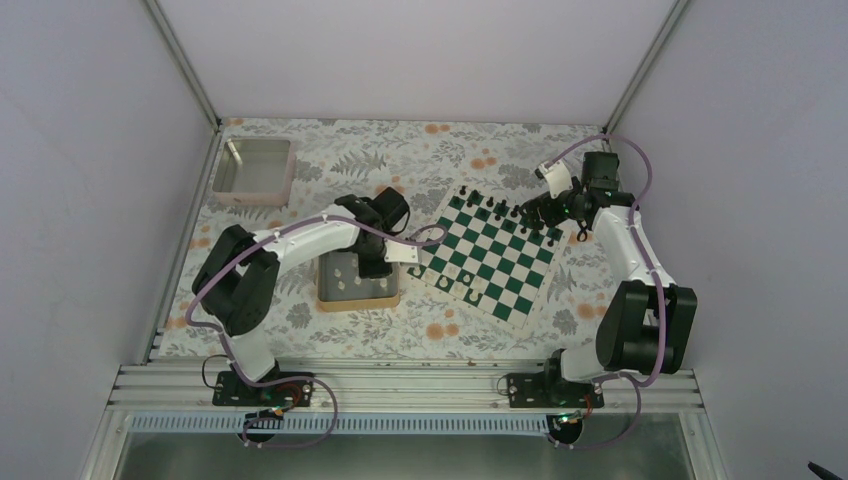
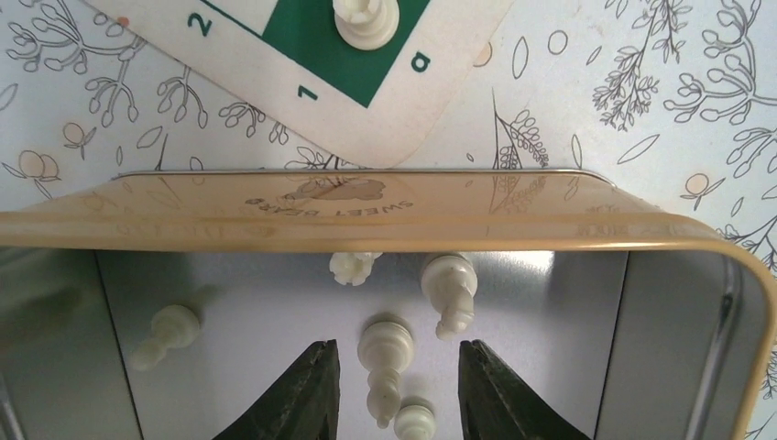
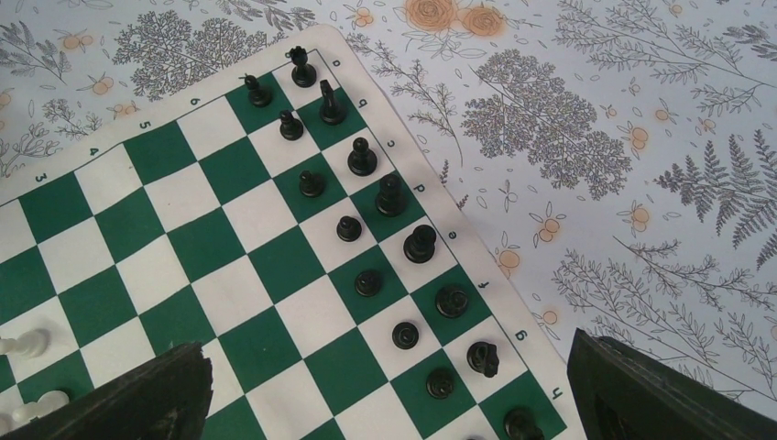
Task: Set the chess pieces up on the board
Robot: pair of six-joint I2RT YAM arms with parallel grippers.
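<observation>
The green-and-white chess board (image 1: 487,258) lies right of centre. Two rows of black pieces (image 3: 390,195) stand along one side, as the right wrist view shows. Several white pieces (image 1: 474,295) are on the opposite side. Other white pieces (image 2: 385,353) lie or stand in a tan-rimmed box (image 1: 358,306) left of the board. My left gripper hangs over this box, fingers apart; a white piece appears between them in the wrist view, not visibly touched by either. Above the black pieces, my right gripper is open and empty.
A second, pinkish box (image 1: 252,198) stands at the back left, empty. The box wall (image 2: 385,213) rises between the pieces inside and the board corner. Patterned table (image 1: 450,335) in front of the board is clear.
</observation>
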